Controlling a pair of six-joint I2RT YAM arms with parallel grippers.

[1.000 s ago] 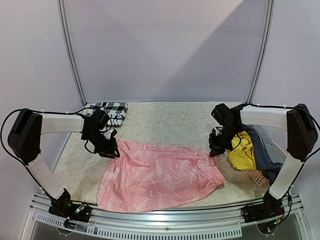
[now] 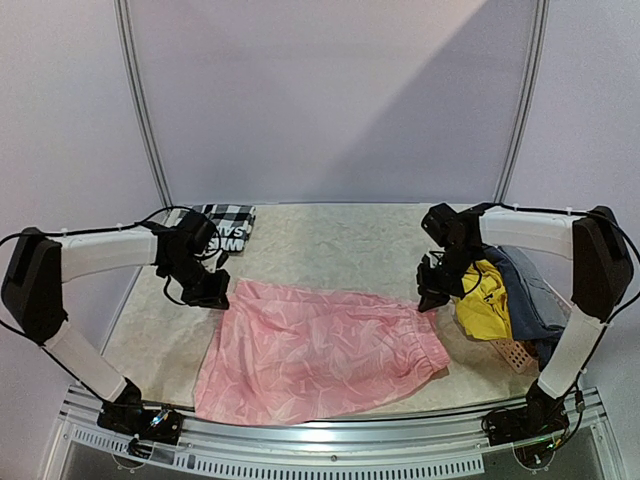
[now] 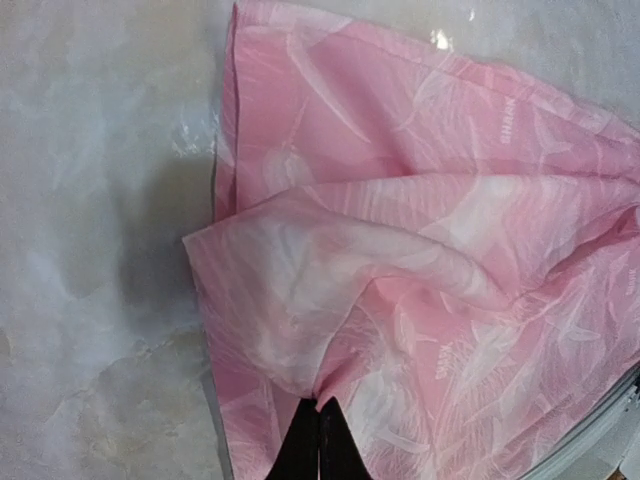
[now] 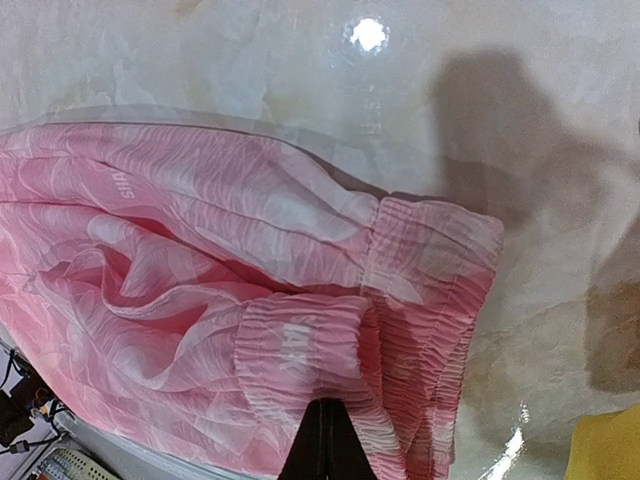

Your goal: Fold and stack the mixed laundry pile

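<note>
A pink patterned garment [image 2: 315, 355] lies spread and wrinkled across the front of the table, with a ribbed band at its right end [image 4: 440, 255]. At its upper left corner is my left gripper [image 2: 222, 300], shut; in the left wrist view its fingertips [image 3: 318, 420] meet a folded-over flap of the cloth, and whether any is pinched I cannot tell. My right gripper [image 2: 428, 298] is over the upper right corner, shut, its fingertips [image 4: 326, 420] at the ribbed band; any cloth between them is not clear.
A folded black-and-white checked item [image 2: 230, 222] lies at the back left. At the right, a basket [image 2: 515, 355] holds yellow [image 2: 482, 310] and blue clothing [image 2: 530, 290]. The back middle of the table [image 2: 330, 245] is bare.
My left gripper has moved slightly left and toward the front along the garment's corner. The right gripper and the garment look nearly unchanged.
</note>
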